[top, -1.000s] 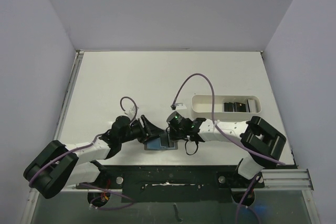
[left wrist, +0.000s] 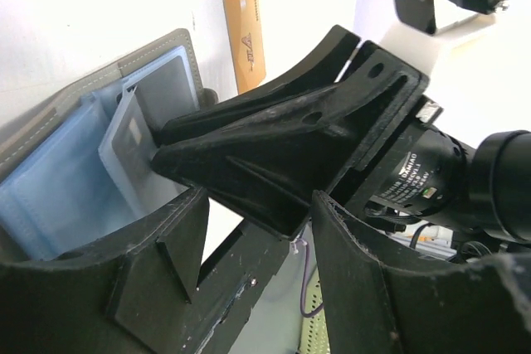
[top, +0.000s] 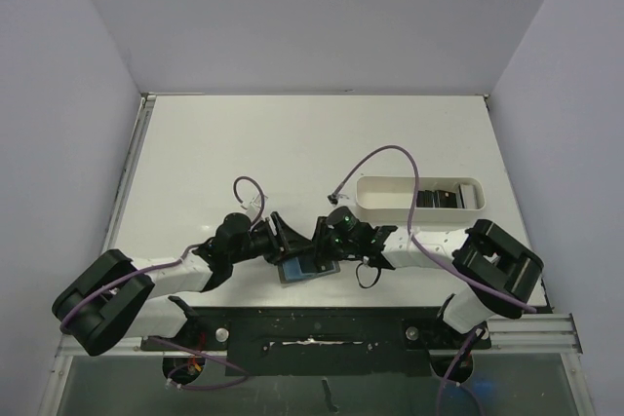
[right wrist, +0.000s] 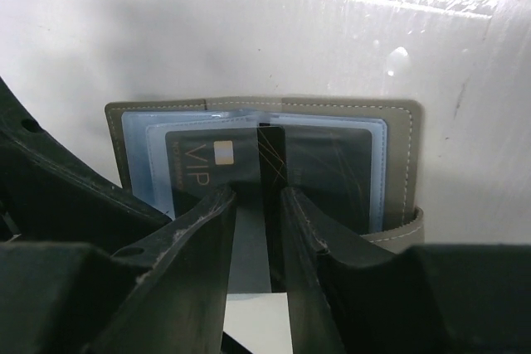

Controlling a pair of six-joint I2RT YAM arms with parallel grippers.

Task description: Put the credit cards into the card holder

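Note:
The open card holder point(right wrist: 405, 163) lies at the front middle of the table, grey with blue sleeves point(left wrist: 66, 188). Dark cards, one marked VIP point(right wrist: 207, 172), sit in it. My left gripper is open at the holder's left side. My right gripper is open just over the cards, its fingertips close together at a black stripe; whether they touch it is unclear. In the top view both grippers crowd over the holder and hide much of it.
A white tray point(top: 385, 193) at the back right holds more dark cards point(top: 437, 199). An orange card point(left wrist: 245, 35) lies beyond the grippers in the left wrist view. The back of the table is otherwise clear.

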